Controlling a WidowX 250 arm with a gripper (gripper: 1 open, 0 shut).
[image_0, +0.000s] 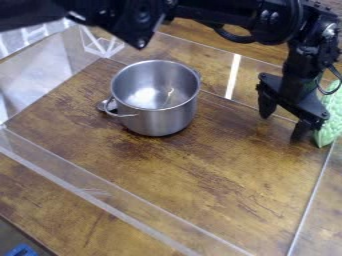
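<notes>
My black gripper (291, 110) is low at the right edge of the wooden table, open, its dark fingers apart, next to a light green cloth-like object (330, 121) that it partly covers. Whether it touches that object is hard to tell. A steel pot (140, 114) with side handles stands left of centre, apart from the gripper, with a small thin yellowish item inside it.
The bare wooden table (160, 190) is clear in front and at the left. Clear strips run along its sides, and a pale strip lies behind the gripper. The arm reaches across the top of the view. A small blue object shows at the lower left corner.
</notes>
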